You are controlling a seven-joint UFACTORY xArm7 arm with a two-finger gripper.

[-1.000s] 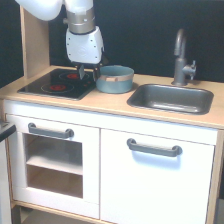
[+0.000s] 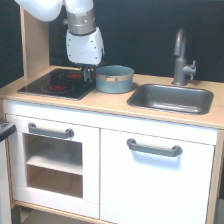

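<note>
The white and grey robot gripper (image 2: 87, 73) hangs from the top left, over the back right of the black stove top (image 2: 55, 86) with its red rings. Its small dark fingertips are hard to make out. A blue-grey pot (image 2: 114, 84) stands on the counter just right of the gripper, between the stove top and the sink.
A steel sink (image 2: 172, 100) with a grey tap (image 2: 180, 58) is set in the right of the wooden counter (image 2: 128, 112). Below are white cabinet doors with dark handles, the left one with an open window. A wooden side panel rises at the left.
The gripper has shifted very slightly. The pot looks unmoved.
</note>
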